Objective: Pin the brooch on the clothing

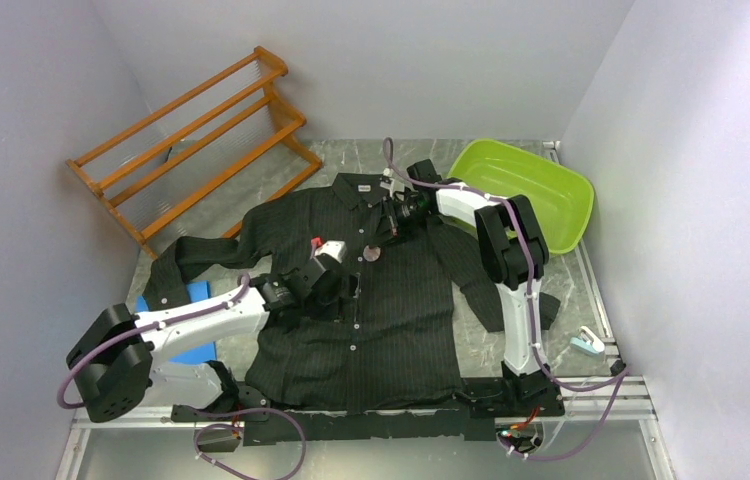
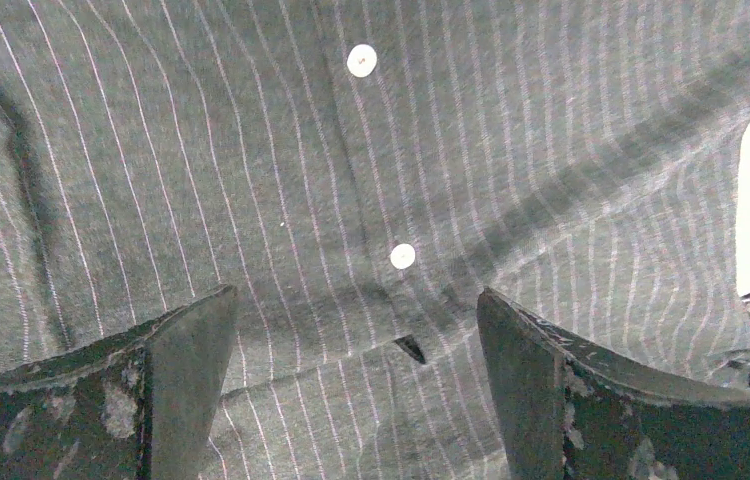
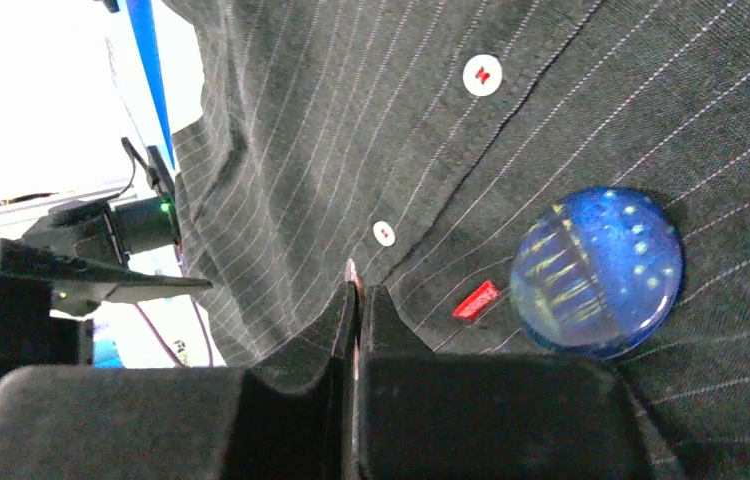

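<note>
The dark pinstriped shirt (image 1: 401, 330) lies spread out, its white buttons (image 2: 403, 256) in a line. Above its upper front, my right gripper is shut on something thin. Edge-on in the right wrist view, this appears to be the pale pink disc (image 1: 371, 254), perhaps the brooch; its pin cannot be made out. A glossy blue disc (image 3: 599, 272) with a red tab (image 3: 476, 300) beside it rests on the cloth. My left gripper hangs open over the lower placket, only cloth visible beyond its fingers (image 2: 191, 345).
At the back right stands a green tub (image 1: 573, 190), behind the right arm. A wooden rack (image 1: 191, 130) occupies the back left. Blue sheets (image 1: 196, 350) lie beneath the left arm, and a small white-and-blue object (image 1: 588, 341) sits at the right edge.
</note>
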